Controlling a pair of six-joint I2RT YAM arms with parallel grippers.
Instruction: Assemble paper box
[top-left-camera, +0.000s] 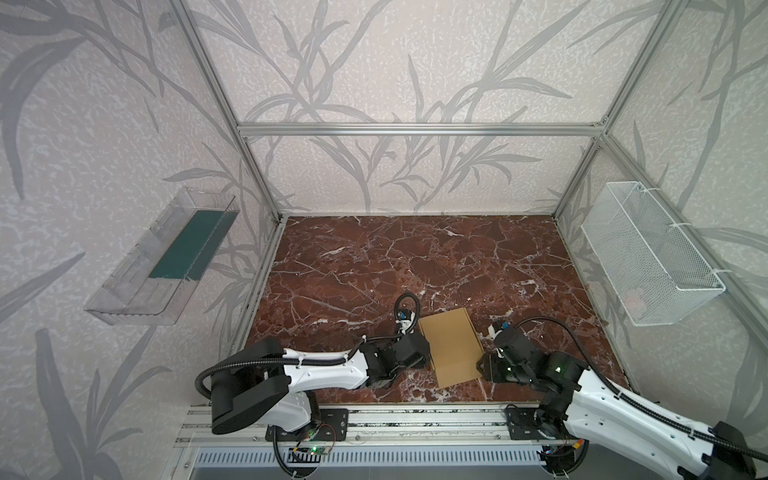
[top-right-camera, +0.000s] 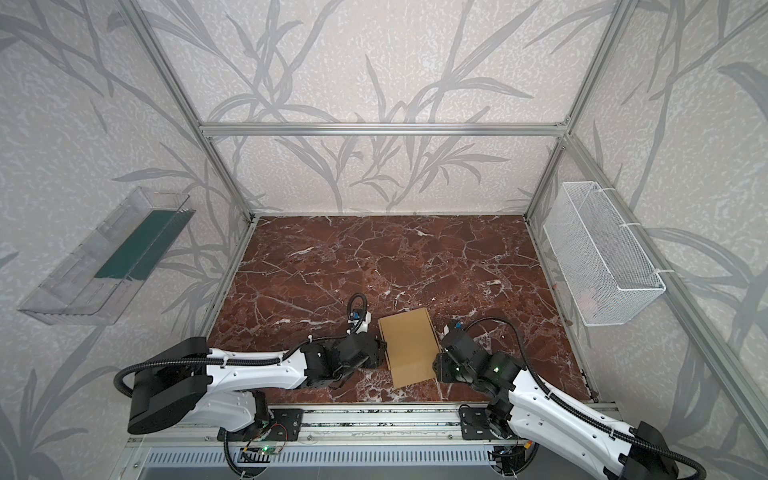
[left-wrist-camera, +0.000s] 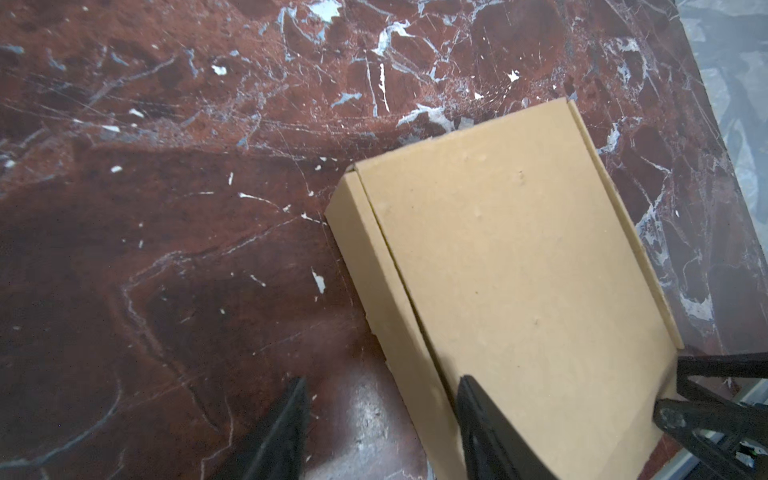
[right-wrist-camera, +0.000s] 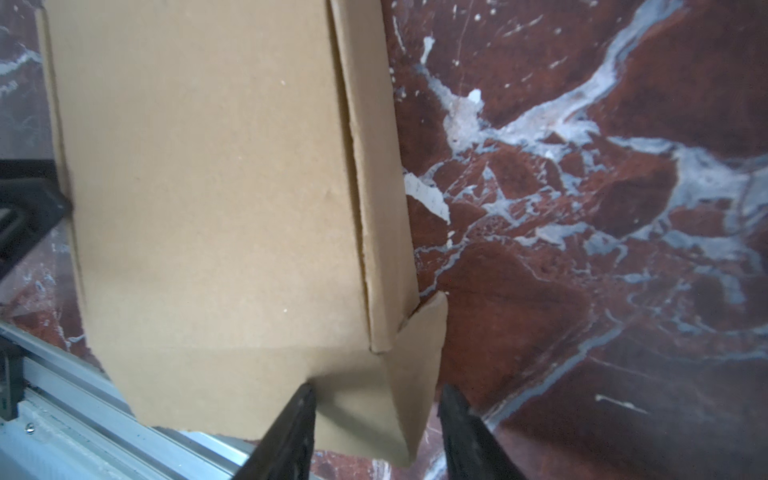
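On the marble tabletop lies a flat brown cardboard box (top-left-camera: 453, 348), its large panel folded down between low side walls. My left gripper stands at the box's left edge, its fingers spread apart; the near finger reaches over the side wall (left-wrist-camera: 392, 320) in the left wrist view. At the front right corner is my right gripper, also open. Between its fingers shows the front flap (right-wrist-camera: 240, 392), bent downward, with a small side tab (right-wrist-camera: 424, 360) sticking out at that corner. Whether either gripper touches the cardboard is hard to tell.
A clear bin (top-left-camera: 172, 264) hangs on the left wall and a white mesh basket (top-left-camera: 652, 252) on the right wall. Behind the box the marble table (top-left-camera: 416, 256) is bare. A metal rail (top-left-camera: 384, 412) runs along the front edge.
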